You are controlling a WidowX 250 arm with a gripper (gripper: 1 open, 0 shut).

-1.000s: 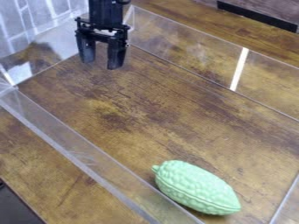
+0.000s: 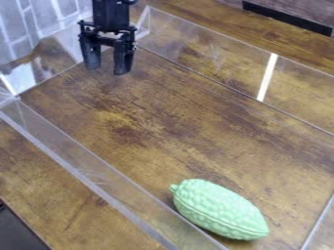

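My black gripper (image 2: 107,61) hangs at the top left, over the far corner of a clear-walled wooden work area, its two fingers apart with nothing between them. A pale green, bumpy, oblong object (image 2: 220,209), like a bitter melon, lies on its side on the wooden surface at the lower right, well away from the gripper.
Clear low walls (image 2: 81,159) bound the wooden work area (image 2: 170,117) on the sides in view. A white strip (image 2: 268,78) crosses the right wall. The middle of the area is bare.
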